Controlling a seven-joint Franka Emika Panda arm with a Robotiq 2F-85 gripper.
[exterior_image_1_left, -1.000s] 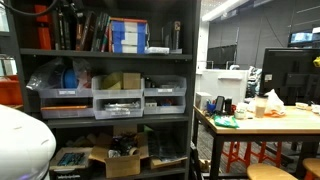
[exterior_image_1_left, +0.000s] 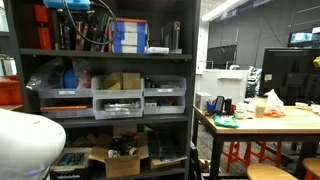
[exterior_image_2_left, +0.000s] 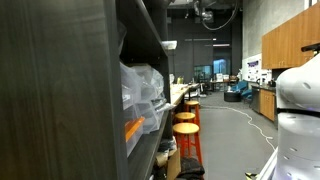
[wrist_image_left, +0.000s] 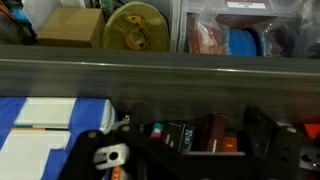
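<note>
At the upper left of exterior view 1, my gripper (exterior_image_1_left: 71, 40) is in front of the top shelf, by the left end of a row of upright books (exterior_image_1_left: 101, 36). In the wrist view my gripper spans the bottom, open, its dark fingers set wide apart. Dark and reddish book spines (wrist_image_left: 176, 135) show beyond the gap between them; no object is clearly held. A stack of blue and white boxes (exterior_image_1_left: 128, 37) stands just right of the books. The wrist view shows these blue-and-white boxes (wrist_image_left: 45, 140) at the lower left.
Below the shelf board (wrist_image_left: 150, 78) sit clear bins (exterior_image_1_left: 117, 104), a cardboard box (wrist_image_left: 72, 27) and a yellowish spool (wrist_image_left: 136, 30). Open boxes (exterior_image_1_left: 122, 155) fill the bottom level. A wooden table (exterior_image_1_left: 265, 122) with stools stands to the right.
Blue parts of my gripper have come into view at the upper left, in front of the books. The shelf contents look unchanged.
</note>
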